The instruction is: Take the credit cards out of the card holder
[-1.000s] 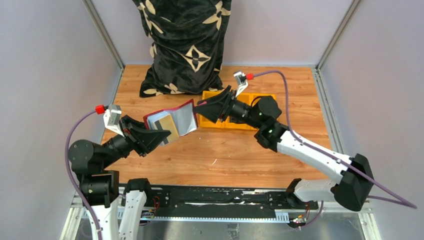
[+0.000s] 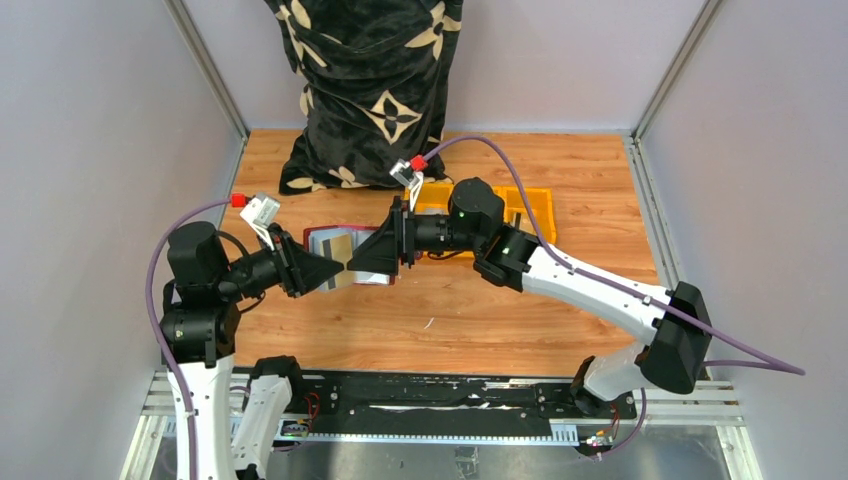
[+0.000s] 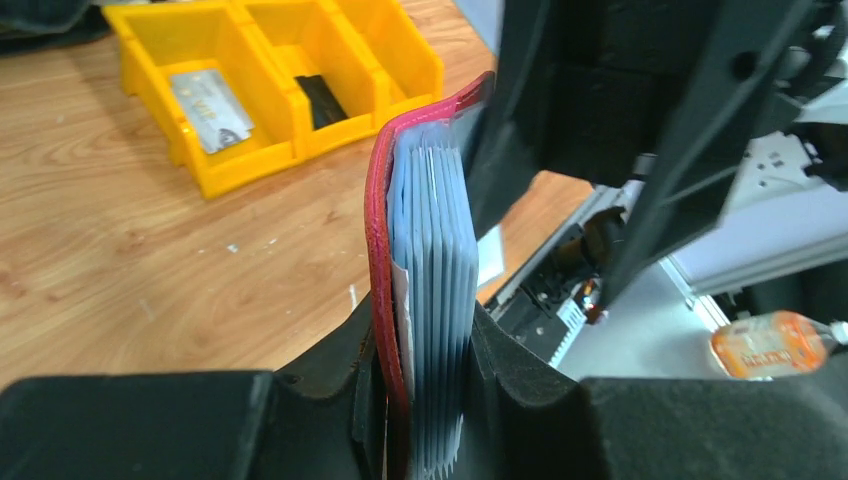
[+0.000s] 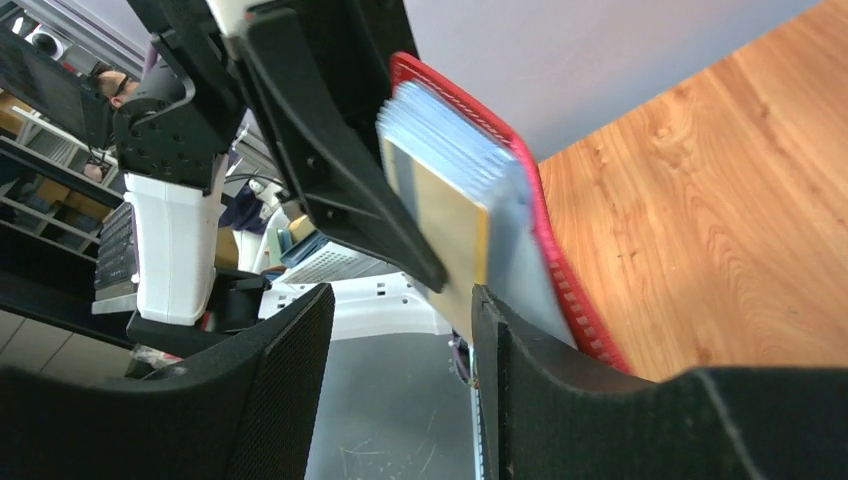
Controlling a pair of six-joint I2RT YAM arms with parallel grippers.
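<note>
The red card holder [image 3: 381,240] is upright with a thick stack of clear sleeves [image 3: 434,250]; a gold card [image 4: 450,240] with a dark stripe shows on its face. My left gripper [image 2: 320,270] is shut on the holder. My right gripper is part open, its fingers at the gold card, with the card's edge seen between them. In the top view the right gripper [image 2: 378,250] hangs at the holder's right side, partly covering it.
A yellow three-compartment bin [image 3: 280,150] with a few items stands at the back, partly behind the right arm. A dark patterned cloth [image 2: 365,90] lies at the back. The front wooden floor [image 2: 450,320] is clear.
My right gripper has moved left and down in the top view, onto the holder's right side. The left gripper has turned slightly with the holder, which is held more level across the view.
</note>
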